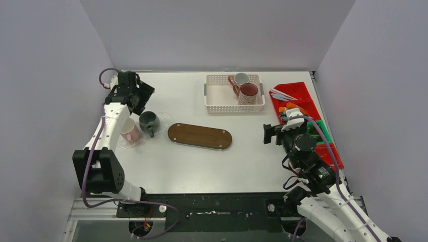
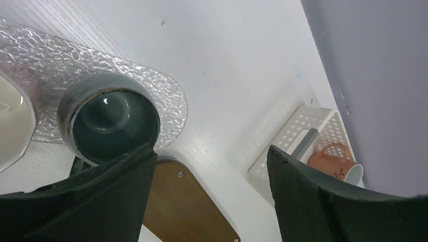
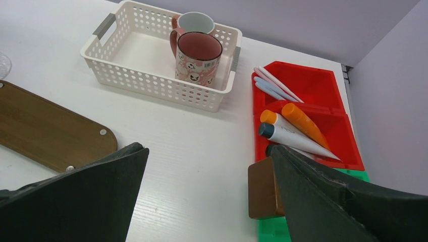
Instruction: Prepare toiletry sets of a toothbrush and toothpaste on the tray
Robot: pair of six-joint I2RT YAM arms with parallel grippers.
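On a clear textured tray at the left stand a dark green mug and a pink mug. My left gripper is open just behind the green mug, with nothing between its fingers. Over the table's right side my right gripper stands open and empty. Several toothpaste tubes, including an orange tube and a white tube, lie in a red bin. White and blue toothbrushes rest in its rear compartment. No toothbrush or tube shows on the clear tray.
A brown oval board lies mid-table. The white basket at the back holds a pink patterned mug and an orange-brown mug with a pale grey inside. A green bin and a brown block sit near the right gripper. The front middle is clear.
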